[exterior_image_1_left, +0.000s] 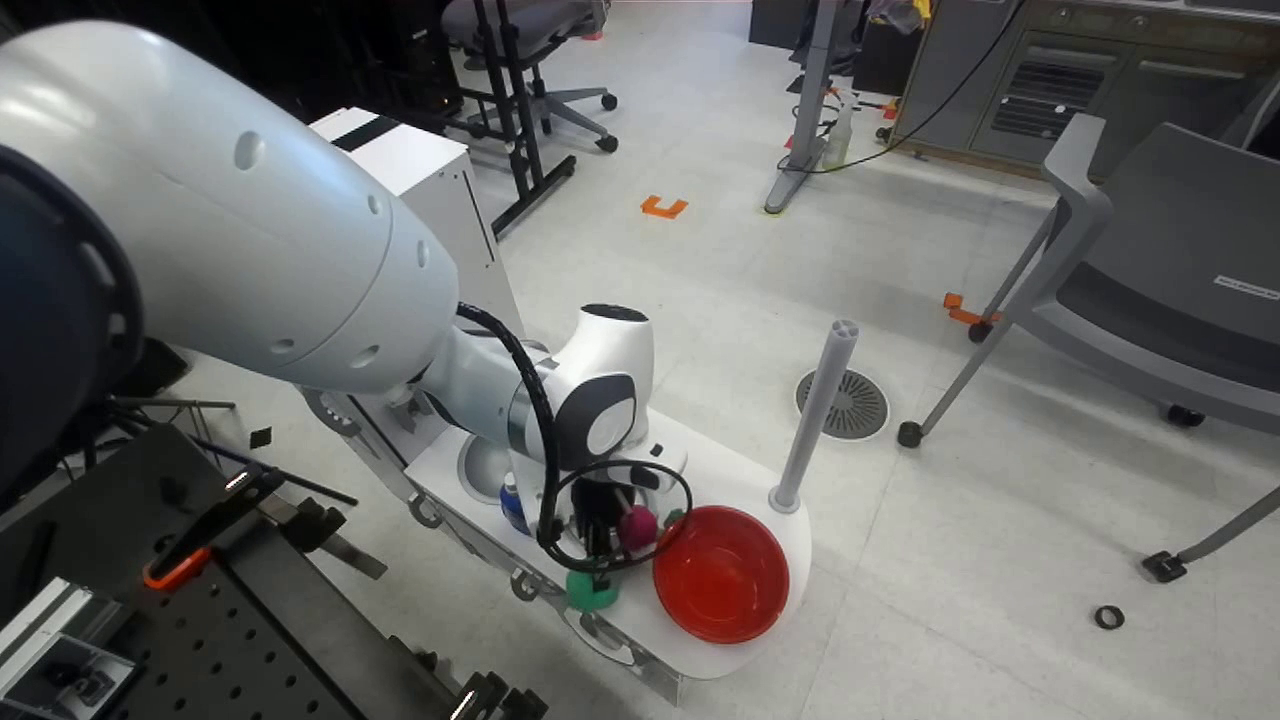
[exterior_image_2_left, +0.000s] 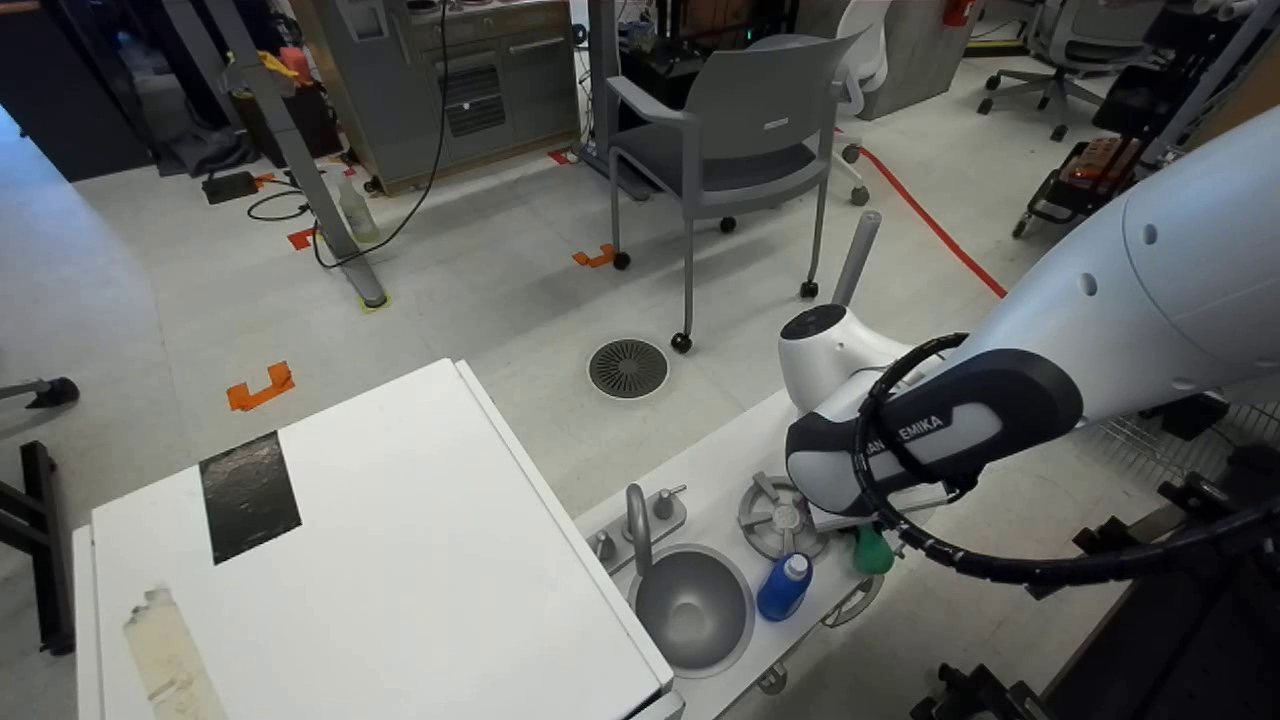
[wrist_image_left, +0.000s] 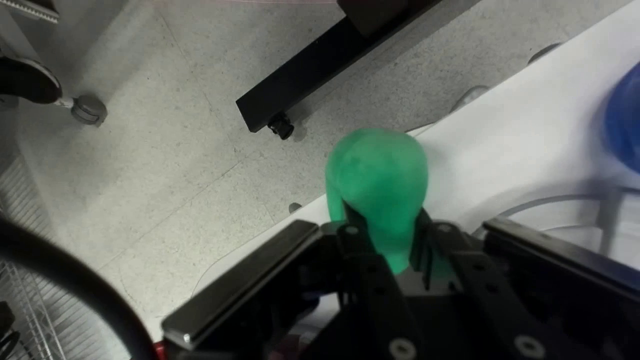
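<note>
A rounded green object (wrist_image_left: 378, 180) is pinched between the black fingers of my gripper, its bulging end pointing out past the fingertips. In exterior view 1 the same green object (exterior_image_1_left: 591, 592) is at the front edge of the white counter, left of the red bowl (exterior_image_1_left: 720, 576). From the other side, in exterior view 2, only part of the green object (exterior_image_2_left: 872, 552) shows below my hand. Inside the red bowl no object is visible. How far the green object is above the counter I cannot tell.
A magenta item (exterior_image_1_left: 638, 528) shows close beside my hand, left of the bowl. A blue bottle (exterior_image_2_left: 786, 588) stands between the grey burner (exterior_image_2_left: 780, 516) and the sink (exterior_image_2_left: 690, 612). At the counter's far end rises a grey post (exterior_image_1_left: 816, 414).
</note>
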